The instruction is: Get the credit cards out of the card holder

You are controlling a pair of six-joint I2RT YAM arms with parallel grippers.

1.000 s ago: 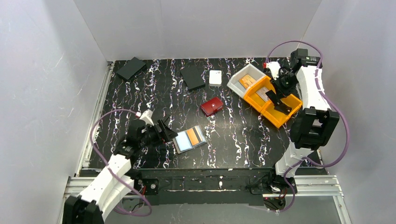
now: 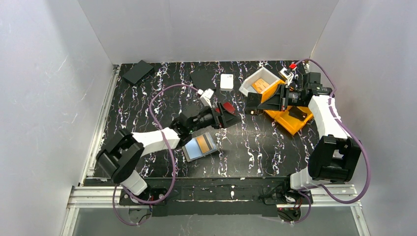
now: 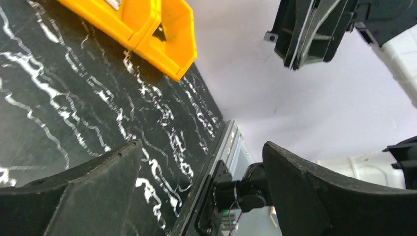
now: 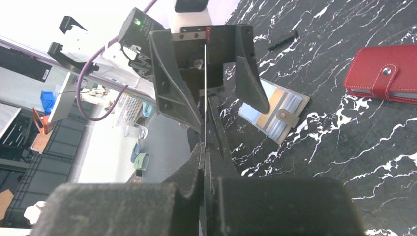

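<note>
My right gripper (image 2: 263, 104) is shut on a thin black card holder (image 2: 252, 102), seen edge-on as a pale line (image 4: 205, 93) in the right wrist view. My left gripper (image 2: 228, 116) stands open, to the left of the held holder and over the red wallet (image 2: 225, 105); in the left wrist view its fingers (image 3: 83, 196) frame empty space. A grey holder with cards showing (image 2: 192, 149) lies on the table, and the red wallet (image 4: 378, 66) is closed.
Orange bins (image 2: 290, 128) and a white bin (image 2: 248, 86) stand at the right. Dark flat cases (image 2: 138, 71) and a white item (image 2: 226, 82) lie at the back. The front right of the table is clear.
My right gripper has come out of the orange bins leftward with the black item. My left arm has swung up and right from the front left to over the red wallet.
</note>
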